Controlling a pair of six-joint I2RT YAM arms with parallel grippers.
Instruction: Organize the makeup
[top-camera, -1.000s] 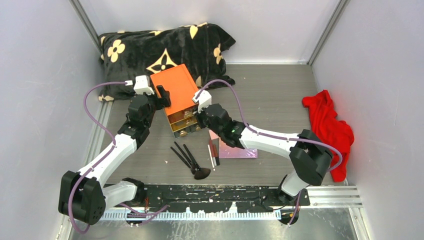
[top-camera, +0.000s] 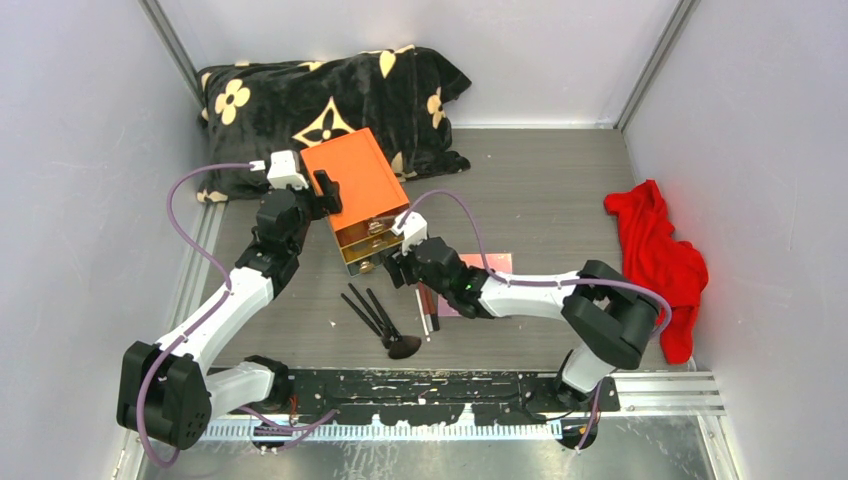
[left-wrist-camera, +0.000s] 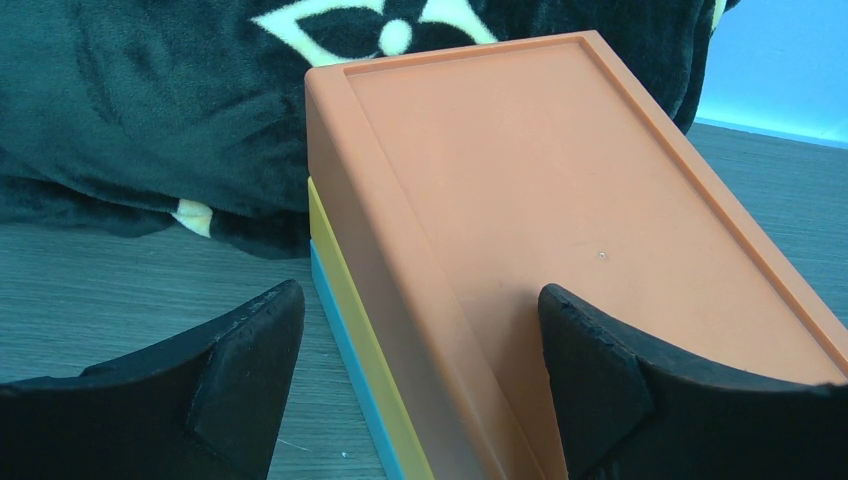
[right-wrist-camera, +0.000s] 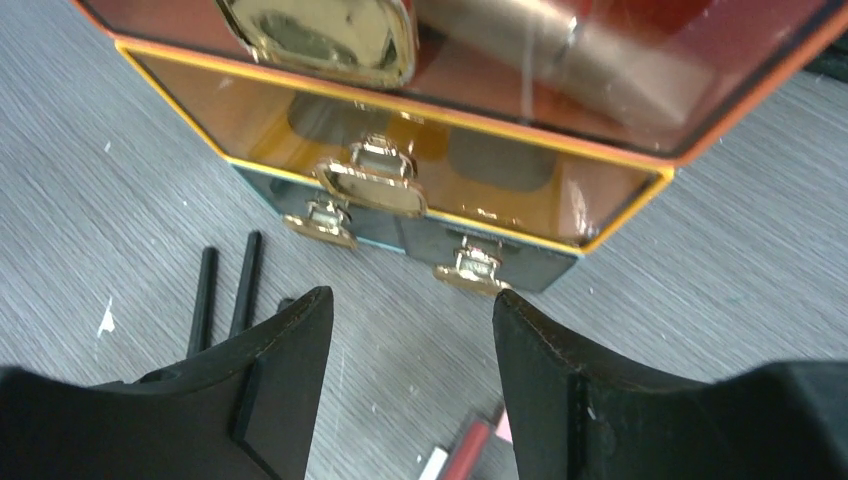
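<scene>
An orange-topped drawer box (top-camera: 358, 170) stands at an angle left of centre, with small metal handles on its front. In the right wrist view its yellow-edged middle drawer (right-wrist-camera: 480, 165) and grey bottom drawers (right-wrist-camera: 515, 262) appear closed. My right gripper, open and empty, hovers just in front of the lower handles (right-wrist-camera: 472, 268). My left gripper is open around the box's top left side edge, one finger on either side. Several black makeup brushes (top-camera: 372, 315) lie in front of the box. A pink palette (top-camera: 497, 263) and slim pencils (top-camera: 428, 312) lie partly under my right arm.
A black patterned blanket (top-camera: 270, 110) lies behind the box, against its back. Red cloth (top-camera: 640, 230) is bunched at the right wall. Bare table spreads between the box and that cloth.
My right gripper has moved from beside the box's front right corner toward the front, to before the lower handles. The left arm and the box look unmoved.
</scene>
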